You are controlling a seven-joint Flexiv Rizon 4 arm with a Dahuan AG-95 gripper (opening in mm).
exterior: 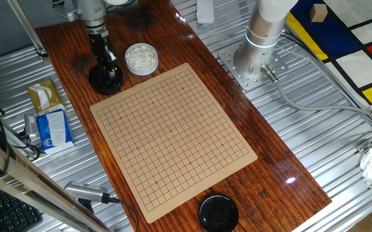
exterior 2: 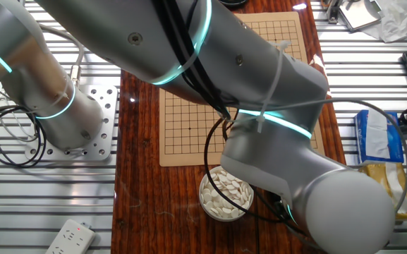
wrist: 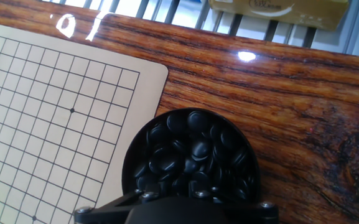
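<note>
My gripper (exterior: 108,72) points down into a round black bowl (exterior: 97,84) at the far left corner of the board. Glossy black stones (wrist: 167,160) fill that bowl in the wrist view. There the gripper's dark body and linkages cover the bowl's near edge, and the fingertips cannot be made out, so what lies between them is hidden. A tan grid board (exterior: 171,131) lies flat beside the bowl, with no stones on it. Next to the black bowl, a white bowl (exterior: 141,68) holds white stones (exterior 2: 226,196).
A black round dish (exterior: 218,213) sits at the board's near end. Off the wooden table, blue (exterior: 55,131) and yellow (exterior: 46,96) tissue packs lie on the slatted metal surface. My arm (exterior 2: 274,106) passes above the board. Bare wood (wrist: 316,112) lies beyond the bowl.
</note>
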